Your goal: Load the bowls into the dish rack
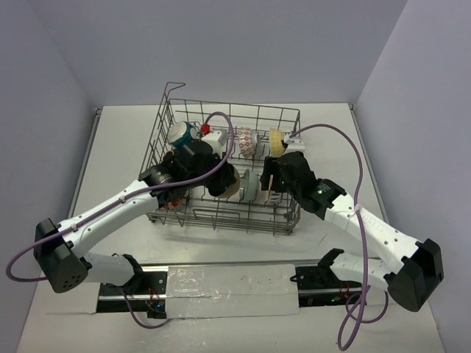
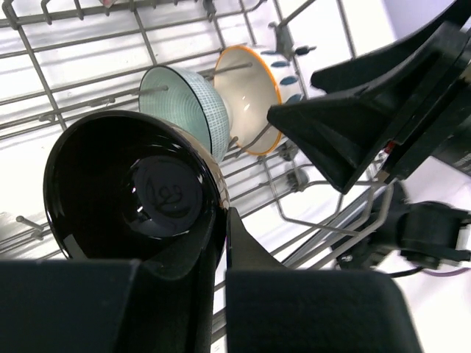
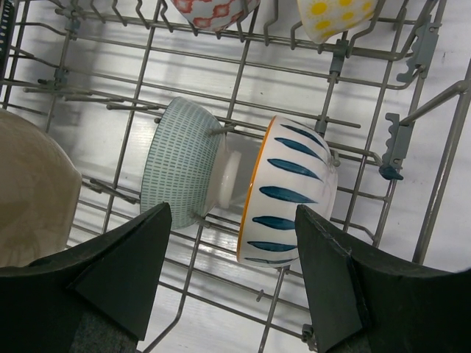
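A dark brown bowl (image 2: pixel 121 184), tan on its outside, stands tilted in the dish rack (image 1: pixel 243 220). My left gripper is shut on its rim. To the bowl's right a pale green bowl (image 3: pixel 176 165) stands on edge between tines. Beside that one leans a white bowl with blue leaves and an orange rim (image 3: pixel 291 187). My right gripper hangs over these two with its fingers apart. Its right finger (image 3: pixel 331 257) overlaps the leaf bowl's lower edge in view. Nothing is gripped between them.
Along the rack's back row are a blue-and-white cup (image 1: pixel 182 134), a red-patterned cup (image 1: pixel 248 142) and a yellow-dotted cup (image 1: pixel 277 142). Upright wire tines and the rack's side walls surround the bowls. The white surface (image 1: pixel 324 121) outside the rack is clear.
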